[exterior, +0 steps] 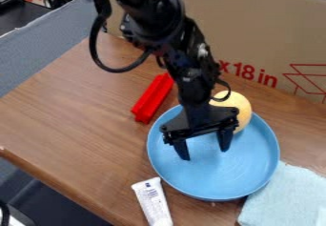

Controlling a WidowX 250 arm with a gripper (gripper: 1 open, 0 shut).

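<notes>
A light blue plate [223, 175] lies on the wooden table. My black gripper [203, 148] is low over the upper middle of the plate, its two fingers open and pointing down, with nothing visible between them. A round pale yellow object [234, 105] sits behind the gripper at the back of the plate, partly hidden by it. A red bar [152, 97] lies on the table to the left of the plate.
A white tube [152, 202] lies front left of the plate. A pale cloth [287, 196] is at the front right. A cardboard wall [249, 20] closes the back. The table's left part [76, 125] is otherwise clear.
</notes>
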